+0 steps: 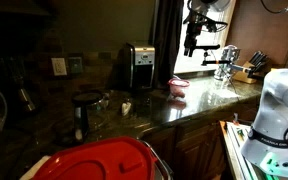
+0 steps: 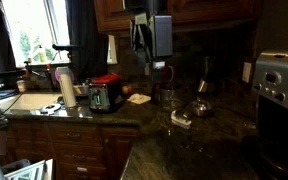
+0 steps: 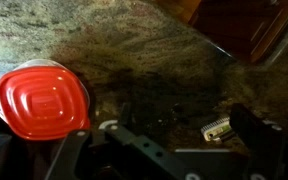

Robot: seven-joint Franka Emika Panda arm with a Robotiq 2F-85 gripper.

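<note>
High above the counter hangs my gripper [image 1: 191, 44], seen at the upper right in exterior view 1 and as a dark shape at top centre in exterior view 2. In the wrist view, two dark fingers [image 3: 250, 130] stand wide apart along the lower edge, and a small pale ribbed object shows between them. A clear container with a red lid [image 3: 42, 103] sits on the counter at the left of the wrist view, below the gripper and apart from it. A small pale ribbed object [image 3: 217, 130] lies near the right finger; its kind is unclear.
A silver appliance [image 1: 142, 70] stands against the wall, and a large red object [image 1: 104, 160] fills the near foreground. A black toaster [image 2: 102, 93] and a paper roll [image 2: 67, 88] stand at the window end. The near counter [image 2: 174, 155] is mostly clear.
</note>
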